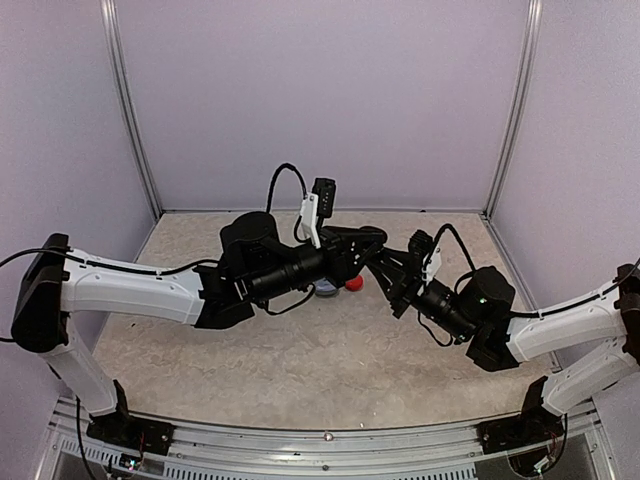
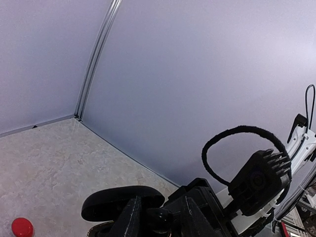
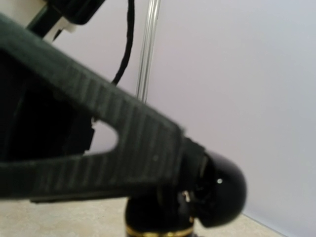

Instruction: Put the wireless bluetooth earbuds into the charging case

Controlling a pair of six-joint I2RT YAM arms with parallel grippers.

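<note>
In the top view my left gripper (image 1: 352, 250) and right gripper (image 1: 376, 258) meet above the middle of the table. The left wrist view shows the black charging case with its lid (image 2: 121, 197) raised, and a glossy earbud (image 2: 158, 217) between the left gripper's fingers, whose exact grip is unclear. The right wrist view shows a black finger (image 3: 138, 148) beside a glossy rounded black piece (image 3: 222, 190), with a gold-rimmed black body (image 3: 158, 217) below. My right gripper is shut on the charging case, largely hidden in the top view.
A red round object (image 1: 354, 283) and a grey-blue object (image 1: 326, 289) lie on the table (image 1: 250, 370) behind the grippers. Walls enclose the back and sides; the front of the table is clear.
</note>
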